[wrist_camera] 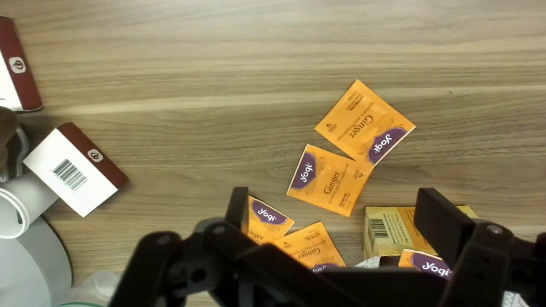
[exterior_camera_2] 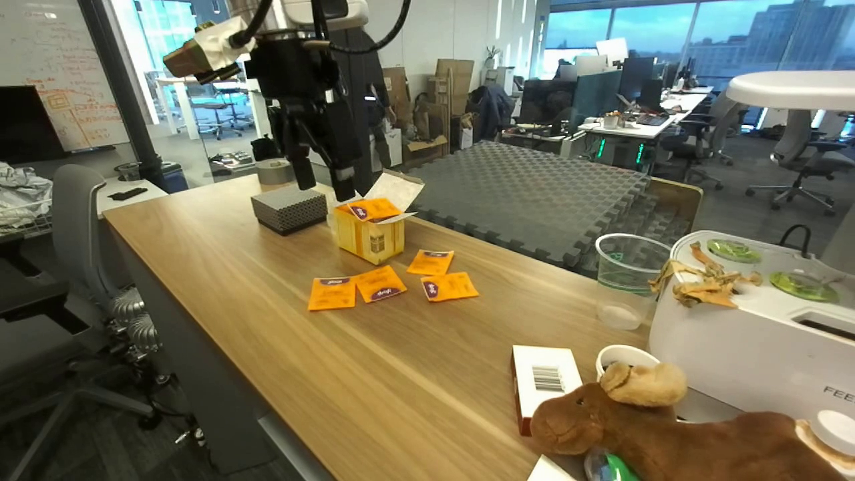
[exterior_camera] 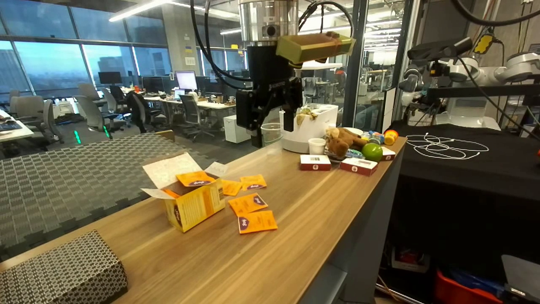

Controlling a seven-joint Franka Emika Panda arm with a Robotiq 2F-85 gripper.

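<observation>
My gripper [exterior_camera: 273, 129] hangs in the air above the table with its fingers apart and empty. The yellow tea box [exterior_camera: 200, 207] stands on the table with its flaps raised; one orange sachet [exterior_camera: 195, 179] lies at its open top. Beside the box are several loose orange Yogi Ginger sachets. In the wrist view, one sachet [wrist_camera: 365, 124] touches or slightly overlaps another sachet [wrist_camera: 330, 180], both beyond the fingers. My left finger [wrist_camera: 238, 209] partly covers a third sachet [wrist_camera: 266, 217], while the other finger hides part of the box [wrist_camera: 391, 230].
A patterned dark box [exterior_camera: 66, 268] sits at the near left in exterior view 1. Toward the far end are red-and-white boxes [exterior_camera: 314, 162], a white cup [exterior_camera: 317, 146], a brown plush toy [exterior_camera_2: 641, 417], a clear cup [exterior_camera_2: 629, 280] and a white appliance [exterior_camera_2: 737, 337]. Bare wood lies along the front.
</observation>
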